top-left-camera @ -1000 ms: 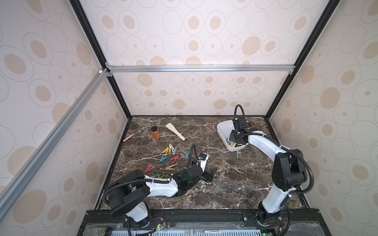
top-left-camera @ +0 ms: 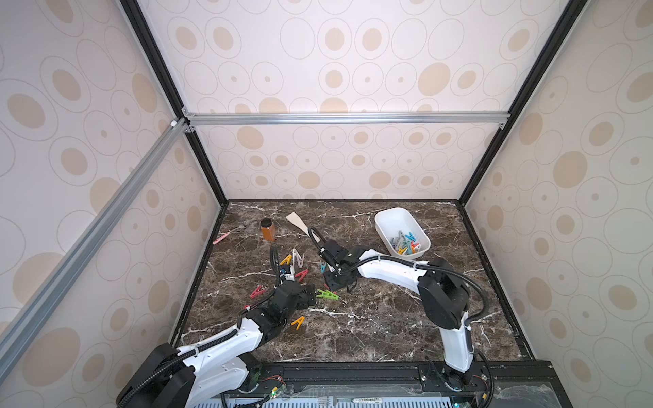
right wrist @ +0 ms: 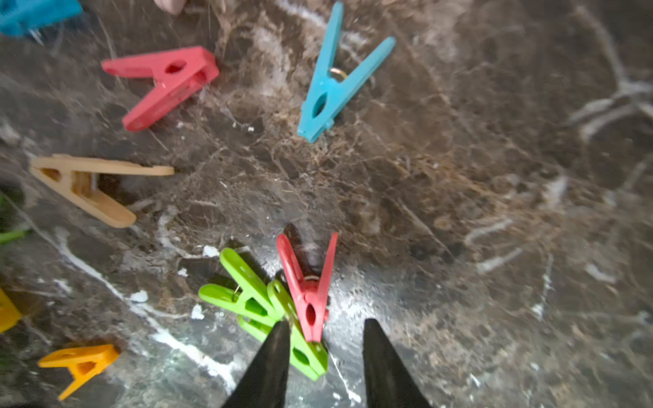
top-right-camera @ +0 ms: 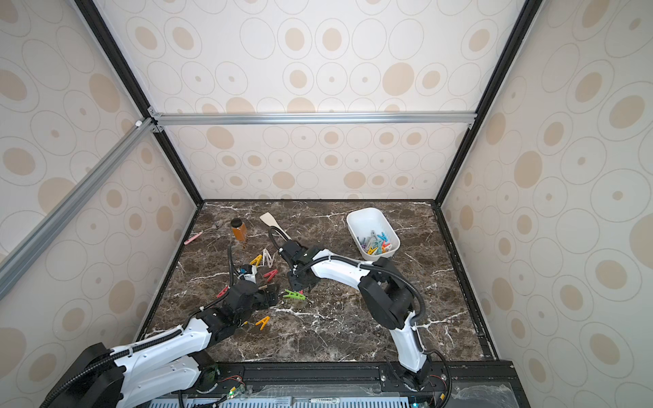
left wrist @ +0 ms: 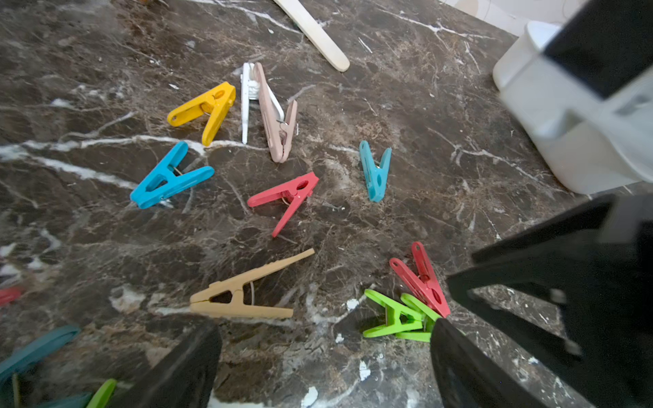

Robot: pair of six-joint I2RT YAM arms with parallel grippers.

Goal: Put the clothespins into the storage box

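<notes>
The white storage box [top-left-camera: 394, 219] stands at the back right with several clothespins inside. Loose clothespins lie on the dark marbled table: in the right wrist view a red one [right wrist: 309, 293] rests against two overlapping green ones [right wrist: 253, 302], with a light blue one [right wrist: 325, 95] further off. My right gripper is part open just by the red and green pins, nothing held between its fingers. In the left wrist view, my left gripper stands wide open and empty; a tan clothespin [left wrist: 238, 306] lies ahead of its gap, another red one [left wrist: 292, 193] beyond.
A brown jar [top-left-camera: 268, 231] and a wooden spatula [top-left-camera: 297, 221] stand and lie toward the back. Both grippers are close together, the right one [left wrist: 598, 285] filling the left wrist view's right side. Table right of the pins is clear.
My right arm has swung from over the box leftward to the clothespins. My left arm has drawn back to the left, uncovering the green pins.
</notes>
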